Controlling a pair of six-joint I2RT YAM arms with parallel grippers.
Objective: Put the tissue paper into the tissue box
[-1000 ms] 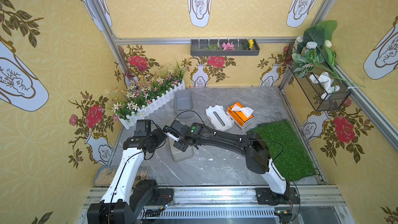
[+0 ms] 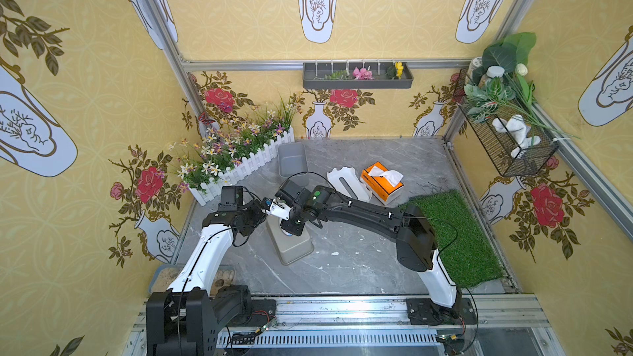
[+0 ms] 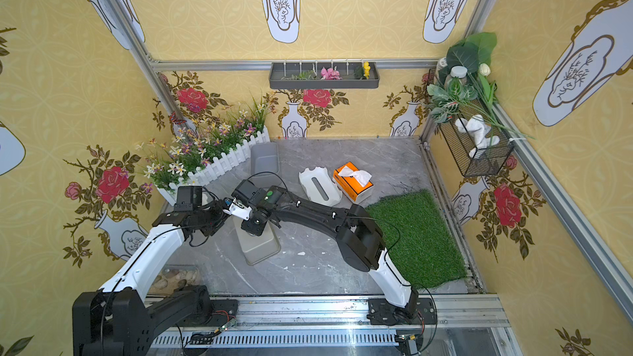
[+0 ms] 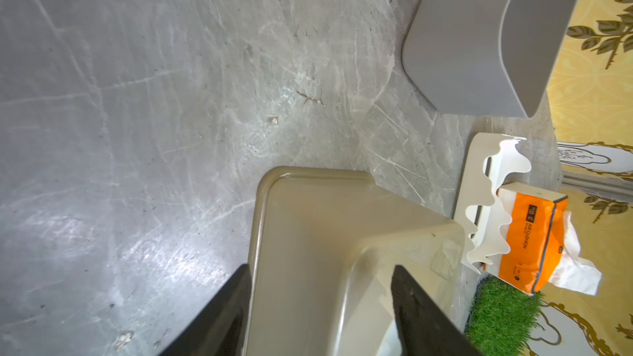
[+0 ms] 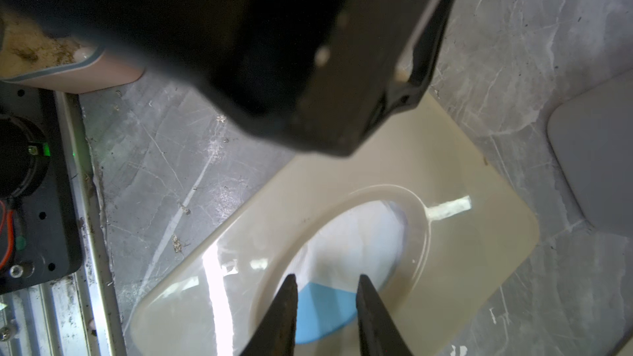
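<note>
The beige tissue box [image 5: 481, 184] lies on the table at left centre, an oval opening in its upper face. Through that opening show the white and blue tissue paper [image 5: 356, 237]. Above it, my right gripper is part open, its fingertips [image 5: 288, 284] over the blue part; the right wrist view shows nothing held between them. My left gripper is open at the box's other end, with the beige walls [image 4: 303, 237] showing between and beyond its fingers; whether they touch cannot be told. Both grippers cover much of the box from above.
A white wavy-edged cover [image 2: 349, 184] and an orange tissue pack [image 2: 382, 182] stand behind right. A grey box [image 2: 292, 158] is at the back, near the white-fenced flowers [image 2: 244, 164]. Artificial grass [image 2: 461, 244] covers the right side. The table's front centre is clear.
The left arm has moved slightly farther back and closer to the right gripper. The right gripper has shifted slightly right. The box's near end has moved a little right and toward the front.
</note>
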